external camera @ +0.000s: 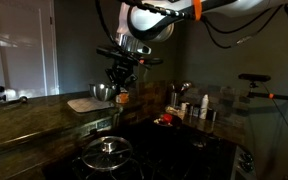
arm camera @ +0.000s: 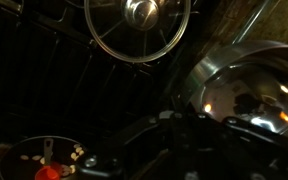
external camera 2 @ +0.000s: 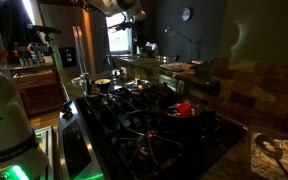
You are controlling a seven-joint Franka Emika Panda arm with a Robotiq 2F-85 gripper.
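A shiny metal bowl (external camera: 102,91) hangs by its near rim at my gripper (external camera: 121,76), just above the light board on the counter. In the wrist view the bowl (arm camera: 254,90) fills the right side, its rim meeting the dark fingers of my gripper. The fingers look shut on that thin rim, though the contact itself is dim. A glass-lidded pot (external camera: 107,153) stands on the stove below. Its round lid (arm camera: 139,25) shows at the top of the wrist view.
A pan (external camera 2: 194,118) on the stove holds a red item (external camera 2: 185,108). An orange container (external camera: 122,97) stands on the counter ledge by my gripper. Bottles (external camera: 204,106) stand farther right. At the right of exterior view 2, a spoon lies on a light board (external camera 2: 269,160).
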